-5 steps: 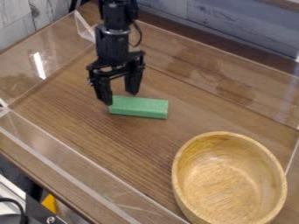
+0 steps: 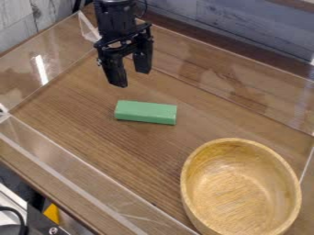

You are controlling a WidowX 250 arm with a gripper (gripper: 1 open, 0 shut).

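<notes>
My black gripper (image 2: 125, 59) hangs at the upper middle of the camera view with its fingers spread open and empty, up and back from a green rectangular block (image 2: 146, 112). The block lies flat on the wooden surface, apart from the gripper.
A large wooden bowl (image 2: 241, 186) fills the lower right. Pale walls border the surface at the back and left. The right side behind the bowl and the left middle are clear. Some cables show at the lower left corner.
My gripper has moved up and back, away from the green block, which lies where it was.
</notes>
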